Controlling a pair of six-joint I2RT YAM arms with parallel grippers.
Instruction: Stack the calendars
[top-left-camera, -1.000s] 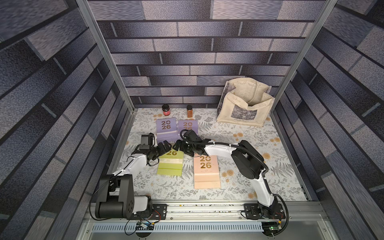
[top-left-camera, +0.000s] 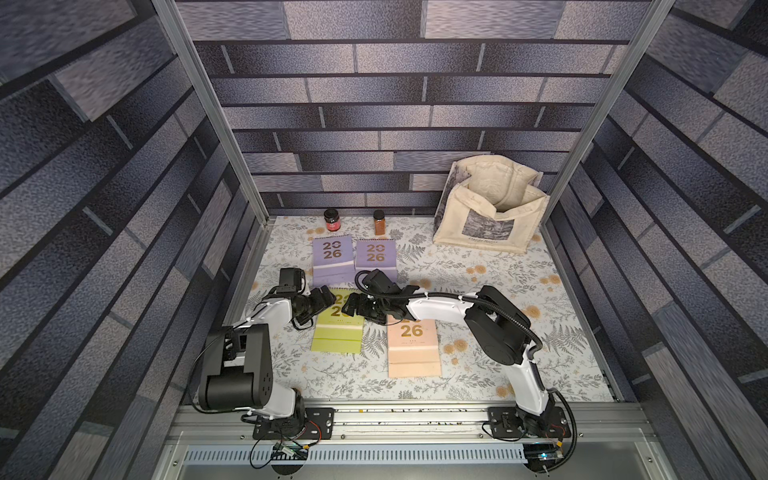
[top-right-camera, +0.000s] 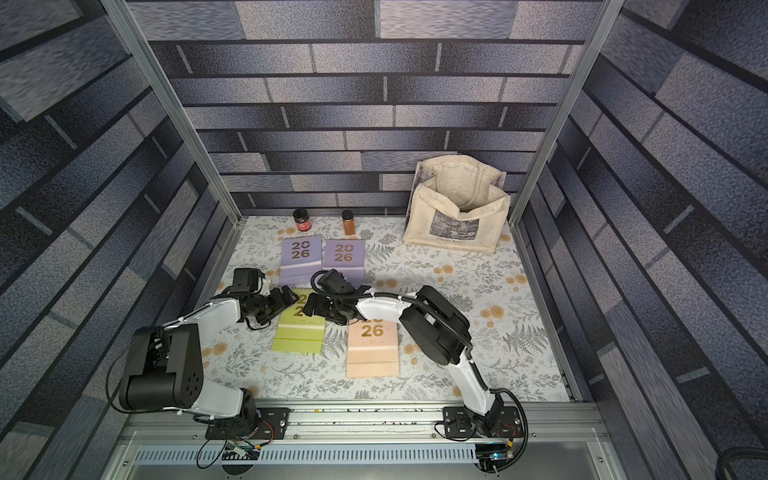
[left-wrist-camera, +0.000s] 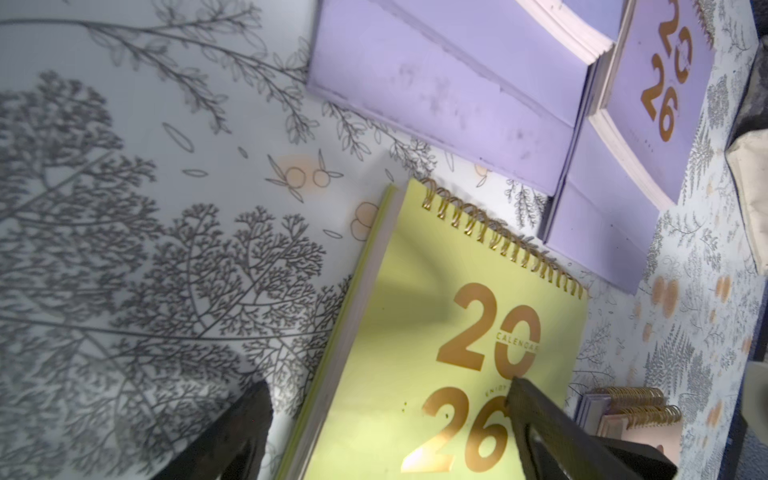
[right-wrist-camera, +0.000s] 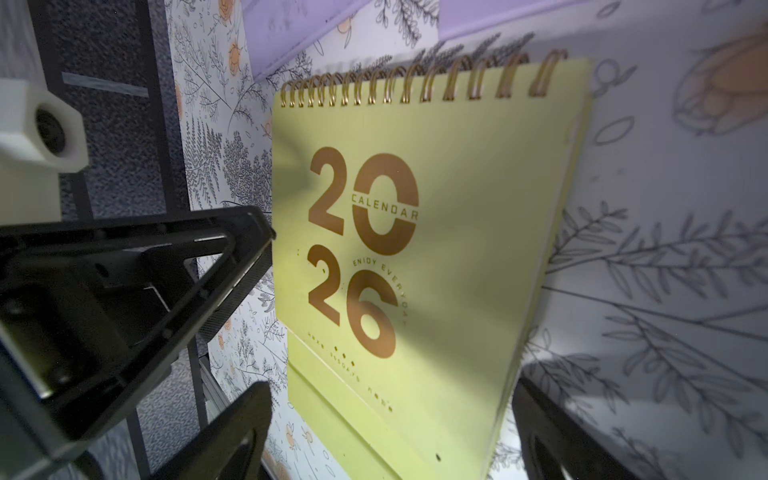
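A yellow-green 2026 calendar (top-left-camera: 338, 336) lies below two lilac calendars (top-left-camera: 333, 260). A peach calendar (top-left-camera: 413, 356) lies to its right, partly hidden by the right arm. My left gripper is part open, low over the yellow-green calendar, a finger at each side in its own wrist view. My right gripper is also part open over that calendar from the other side, its fingers straddling it in its wrist view. Whether either touches it I cannot tell.
A cream tote bag (top-left-camera: 484, 232) stands at the back right, and two jars (top-left-camera: 332, 224) at the back. The table's right side is mostly clear.
Both grippers have moved slightly toward the table's front, and the yellow-green calendar sits slightly further left. The left arm's rear section has shifted.
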